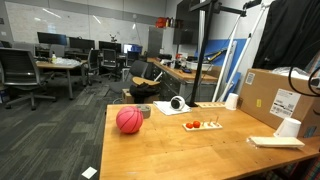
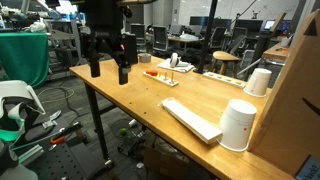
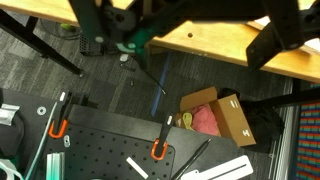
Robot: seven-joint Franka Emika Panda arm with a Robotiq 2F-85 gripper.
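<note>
My gripper [image 2: 110,72] hangs at the upper left in exterior view 2, above the table's near edge, its two dark fingers apart. No object shows between the fingers in that view. From the wrist, the gripper looks down past the table edge, its fingers wide apart at the top. On the tabletop lie a pink-red ball [image 1: 129,120], a small pale board with red round pieces [image 1: 202,125], a long white block [image 2: 192,120] and an upturned white cup [image 2: 237,125]. Exterior view 1 does not show the gripper.
A large cardboard box [image 1: 279,100] stands at the table's right side. Another white container [image 2: 258,81] is behind the cup. Below the edge, the wrist view shows an open carton [image 3: 217,118] and a dark panel holding tools. The tabletop's near middle [image 1: 170,153] is bare.
</note>
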